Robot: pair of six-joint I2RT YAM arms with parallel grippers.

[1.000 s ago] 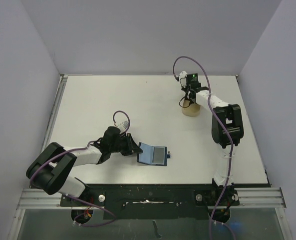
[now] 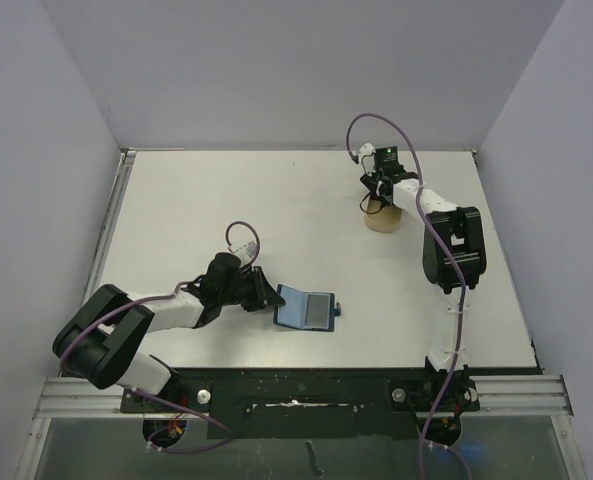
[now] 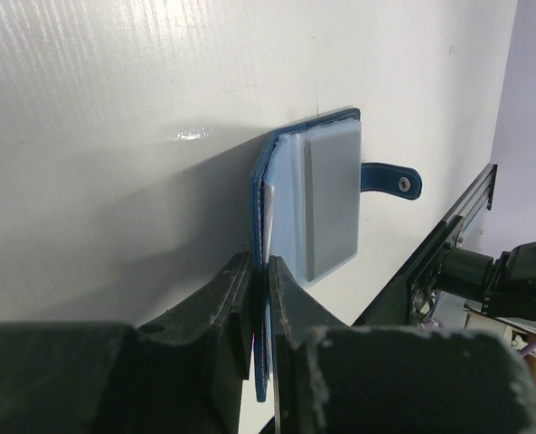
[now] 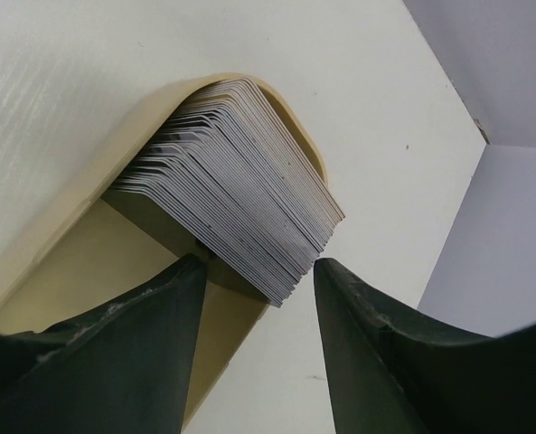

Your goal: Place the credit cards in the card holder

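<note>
An open blue card holder (image 2: 317, 310) lies at the table's front middle; its leather edge (image 3: 258, 208) runs up between the fingers of my left gripper, which are close about it, though the width is hard to judge by eye. A beige box (image 2: 383, 222) at the back right holds a slanted stack of cards (image 4: 240, 181). Over that box my right gripper is open, its two fingers apart at the lower end of the stack, with no card clearly held.
The white table (image 2: 176, 190) is clear at the back left and in the middle. Grey walls border it at the back and both sides.
</note>
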